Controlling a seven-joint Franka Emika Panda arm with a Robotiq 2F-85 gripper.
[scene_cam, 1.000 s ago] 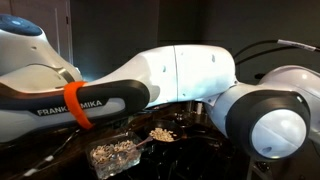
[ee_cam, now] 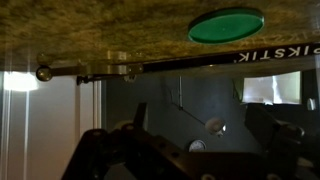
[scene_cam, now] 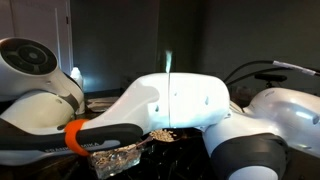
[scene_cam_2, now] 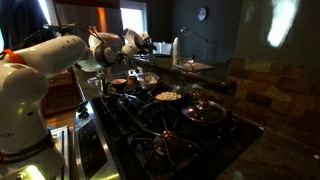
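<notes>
My gripper shows as two dark fingers at the bottom of the wrist view, set well apart with nothing visible between them. In that view the scene is upside down, and a green round lid lies on the brown counter with a dark bar marked PIKSTIK along its edge. From the second exterior view, the arm reaches toward the back left; its fingers are too small and dark to make out there. In the first exterior view, the gripper is hidden.
On the black stove stands a pan of pale food, with a glass lid beside it. A clear container of small pieces sits under the arm. Small bowls and a lamp are further back.
In the first exterior view the arm has sunk lower and its rounded joint at the right has shifted down and left. The arm now covers more of the clear container and the pan.
</notes>
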